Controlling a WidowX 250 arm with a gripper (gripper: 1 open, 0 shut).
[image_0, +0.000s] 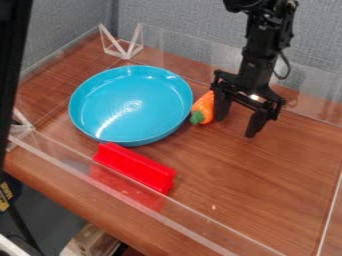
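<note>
My black gripper (245, 106) is low over the wooden table at the back right, its fingers open and spread. An orange carrot (203, 106) with a green end lies just left of it, partly beside the left finger; whether they touch I cannot tell. A round blue plate (130, 102) lies left of the carrot. A red block (134, 167) lies at the front left.
Clear walls (187, 60) border the table (241, 190). White triangular frames (120, 42) stand at the back left and the left edge. The front right of the table is clear.
</note>
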